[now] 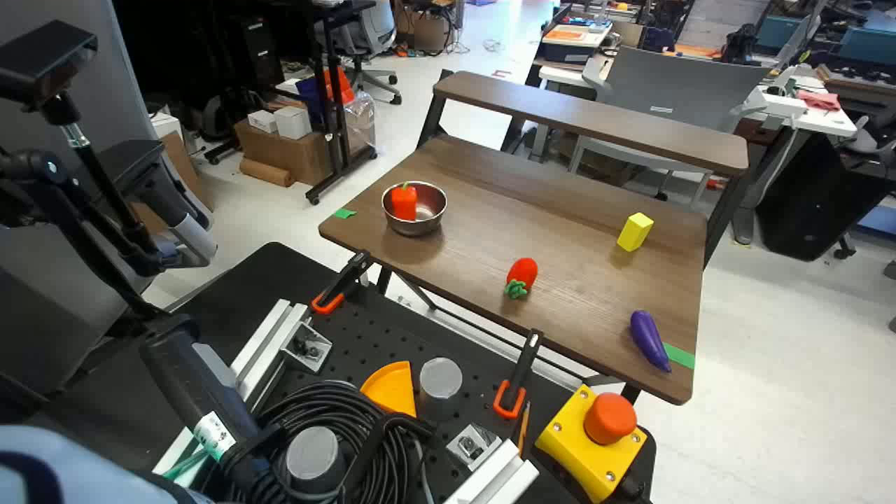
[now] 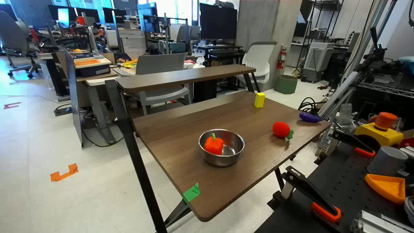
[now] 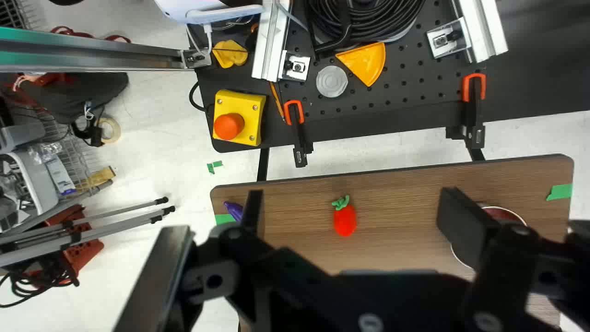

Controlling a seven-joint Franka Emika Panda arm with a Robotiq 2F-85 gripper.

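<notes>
High over the table, my gripper stands open, its two dark fingers far apart and nothing held. Far below the gap between them lies a red strawberry-like toy (image 3: 344, 219) with green leaves, on the bare tabletop. A steel bowl (image 2: 229, 157) holds an orange-red pepper (image 2: 213, 145); in the wrist view the right finger covers much of that bowl. The purple eggplant (image 1: 649, 340) rests by the table's near right corner in exterior view 1. Towards the rear stands a yellow block (image 1: 635, 232). Neither exterior view shows the gripper.
A raised shelf (image 1: 588, 117) runs along the back of the brown table (image 1: 470, 294). Across a gap, the black pegboard bench (image 3: 387, 110) carries clamps, coiled cable and a yellow box with an orange button (image 1: 610, 418). The table's centre is mostly free.
</notes>
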